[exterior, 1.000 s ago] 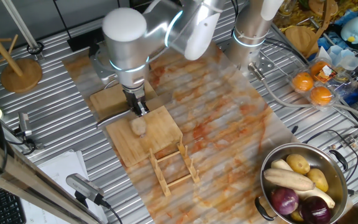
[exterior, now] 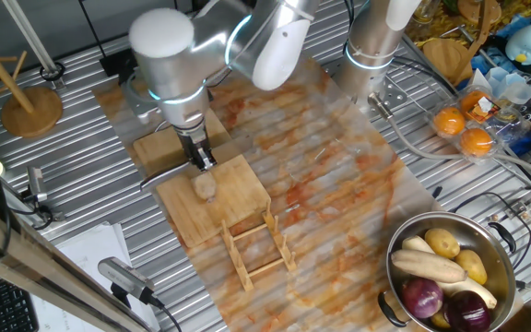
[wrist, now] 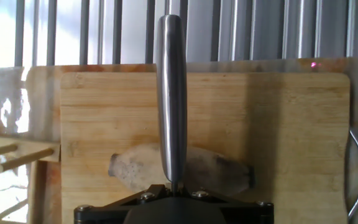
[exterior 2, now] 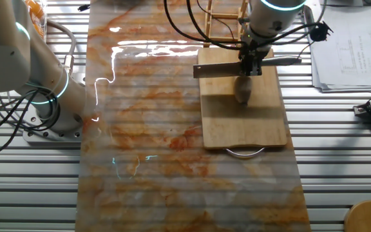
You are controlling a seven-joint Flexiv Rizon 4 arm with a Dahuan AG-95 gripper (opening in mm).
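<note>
A knife is clasped in my gripper, which is shut around it near where handle and blade meet. Its metal handle extends up the wrist view, and the wide blade points left in exterior view 2. Below the gripper lies a pale, lotus-root-like vegetable on the wooden cutting board. In the wrist view the handle crosses in front of the vegetable's middle. The blade is out of sight there, and whether it touches the vegetable I cannot tell.
Beside the board stands a wooden rack. A steel pot of potatoes, purple onions and long pale vegetables sits at the lower right. The marbled mat is mostly bare. The robot's base is at left in exterior view 2.
In exterior view 1 the upper wrist and forearm have swung left. The gripper and knife have shifted only slightly, and the vegetable and board look unmoved.
</note>
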